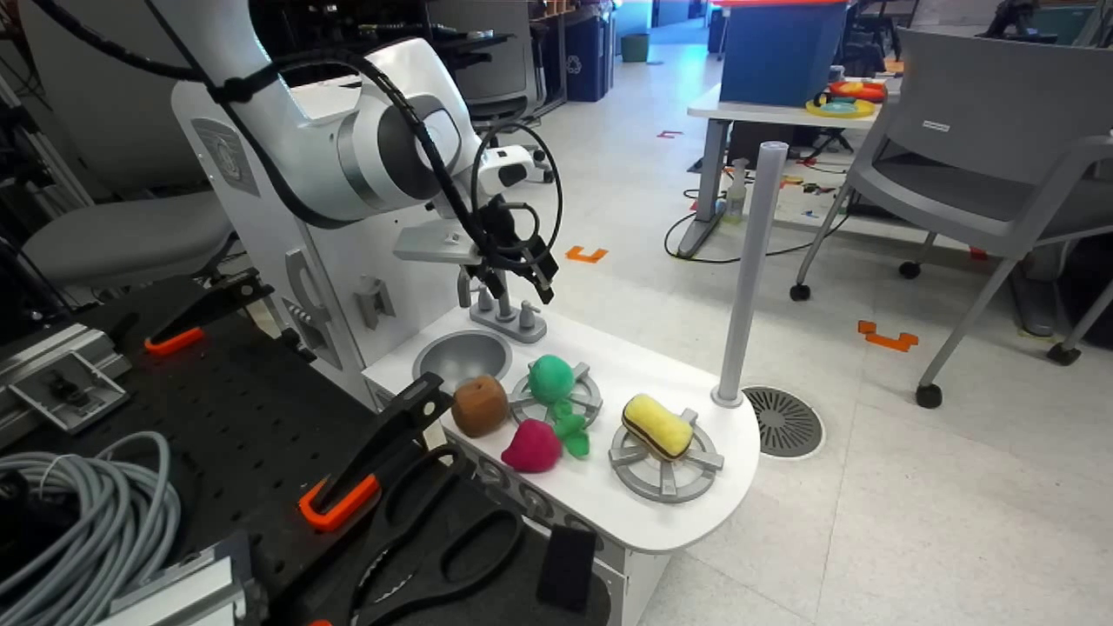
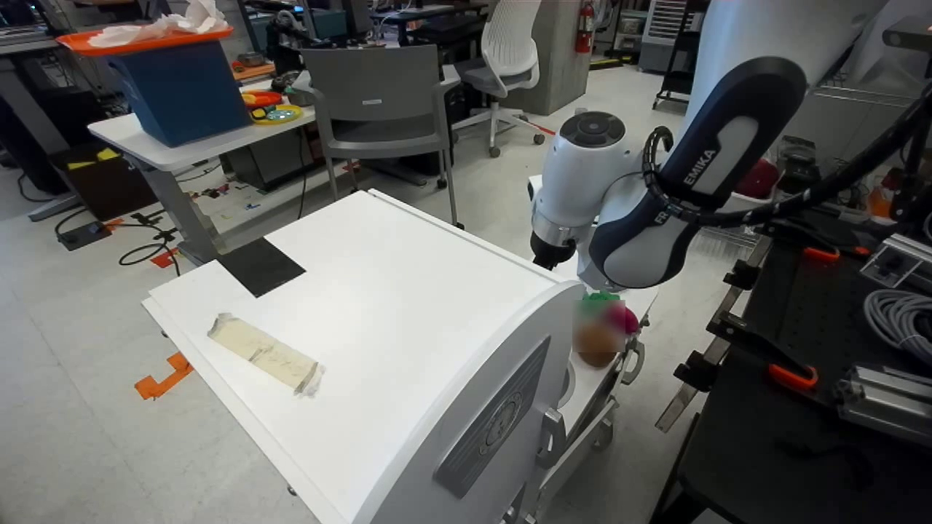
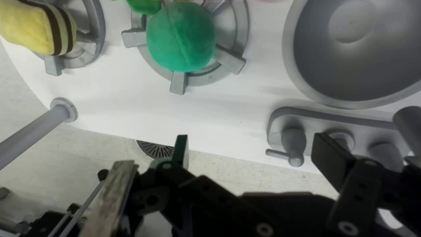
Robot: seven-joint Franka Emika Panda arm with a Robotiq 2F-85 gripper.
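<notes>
My gripper is open with its fingers wide apart and nothing between them. In exterior view 1 the gripper (image 1: 522, 292) hangs above the faucet (image 1: 508, 316) at the counter's back edge. A green plush ball (image 3: 180, 37) rests on one burner, and a yellow plush with dark stripes (image 1: 657, 426) lies on the other burner (image 1: 668, 480). Beside the sink (image 1: 464, 358) sits a brown plush (image 1: 481, 406). At the front edge is a magenta plush (image 1: 532, 447), touching or close to green leaves (image 1: 571, 429). In exterior view 2 these plushes are partly blurred.
A grey post (image 1: 751, 276) rises from the counter's right end. A white cabinet (image 1: 344, 271) stands left of the sink. The black table (image 1: 240, 417), holding scissors (image 1: 438, 553) and clamps, borders the front. Bare counter lies between burners and faucet.
</notes>
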